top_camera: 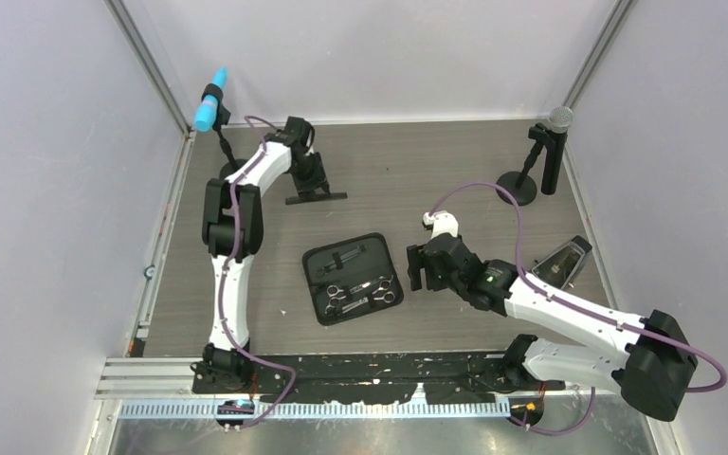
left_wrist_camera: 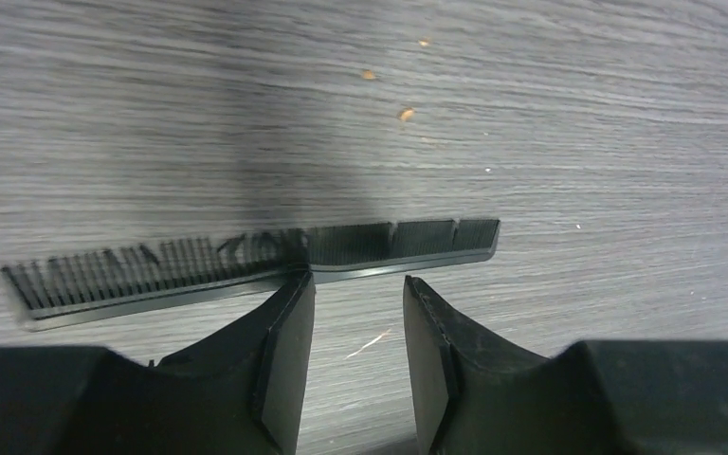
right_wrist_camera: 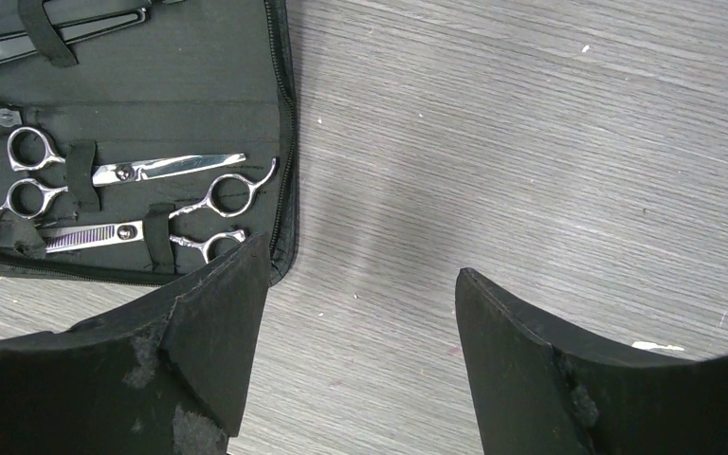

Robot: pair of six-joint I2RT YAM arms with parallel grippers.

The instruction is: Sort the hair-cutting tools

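Observation:
A black comb (left_wrist_camera: 389,242) lies on the table, shown blurred in the left wrist view and at the upper middle left in the top view (top_camera: 334,196). My left gripper is over it, part open, fingertips just at its near edge, nothing clearly held. An open black zip case (top_camera: 353,241) (right_wrist_camera: 199,57) holds two pairs of scissors (right_wrist_camera: 180,166) and slim tools under straps. My right gripper hangs open beside the case's right end, nothing between its fingers.
A blue cylinder (top_camera: 209,109) on a stand is at back left, a microphone (top_camera: 557,123) on a stand at back right. A dark clear-topped object (top_camera: 559,265) lies at the right. The table between is mostly clear.

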